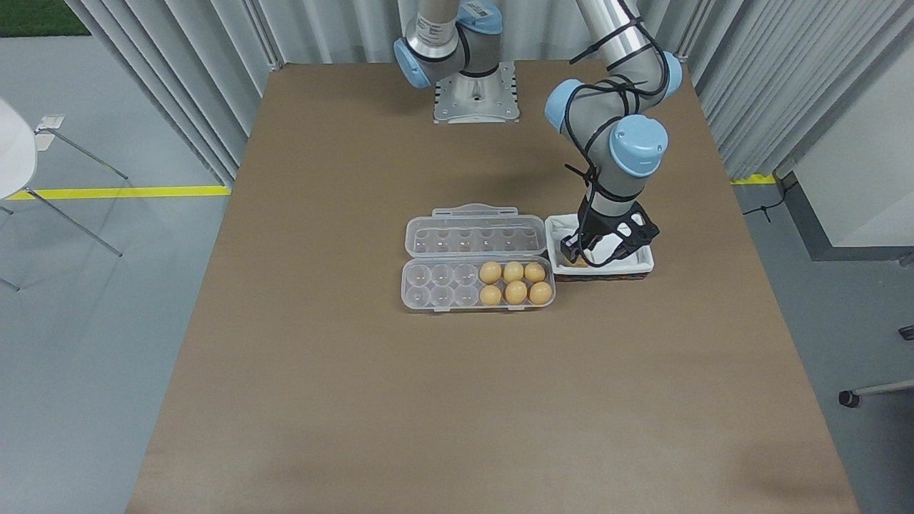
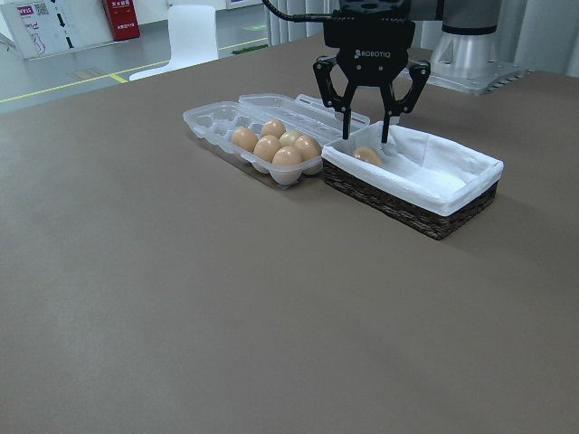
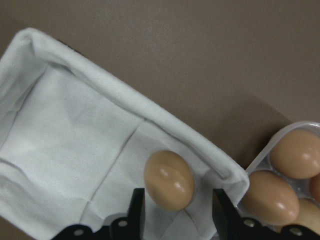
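A brown egg (image 3: pixel 169 180) lies in the white-cloth-lined basket (image 2: pixel 398 201), seen at its left in the left view and near the right end of the cloth in the wrist view. My black gripper (image 2: pixel 365 130) hangs open above it, nothing between its fingers; in the wrist view its fingertips flank the egg's lower part from above. Left of the basket, in the front view, the clear egg carton (image 1: pixel 441 288) lies open, with several eggs (image 1: pixel 515 292) filling its right half; the left cups are empty.
The brown tabletop (image 1: pixel 488 402) is free in front. The base of my own arm (image 1: pixel 441 47) stands at the back edge, with clear table between it and the carton. Beyond the table are curtains, floor and a white chair at left.
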